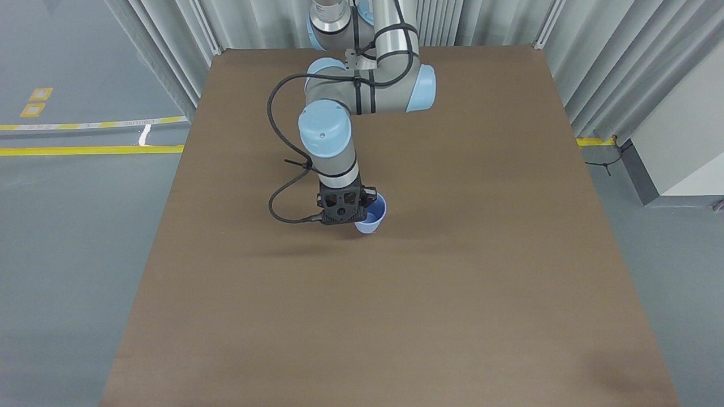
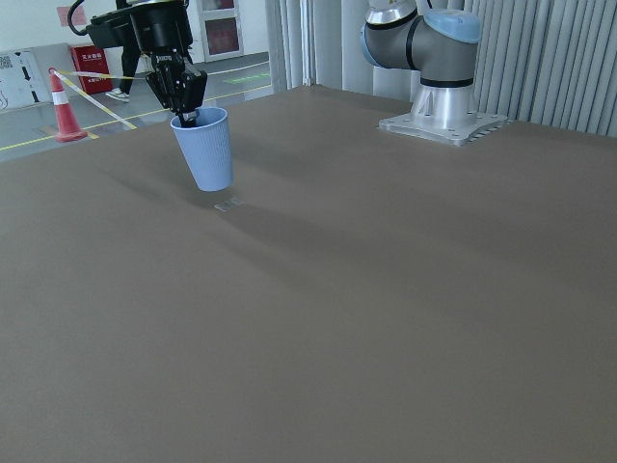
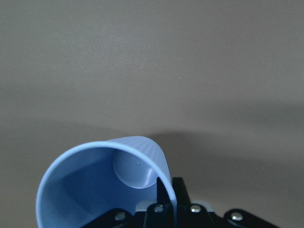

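A light blue plastic cup [image 1: 370, 224] [image 2: 203, 154] [image 3: 69, 185] is upright or nearly so, held a little above the brown table [image 1: 380, 312] [image 2: 318, 338]. My gripper [image 2: 188, 111] is shut on the cup's rim, one finger inside and one outside the wall. In the camera front view the wrist housing hides the fingertips and part of the cup.
My arm's base [image 2: 443, 125] stands at the table's back. A small clear tape patch [image 2: 228, 204] lies under the cup. The rest of the tabletop is bare, with curtains behind and floor beyond its edges.
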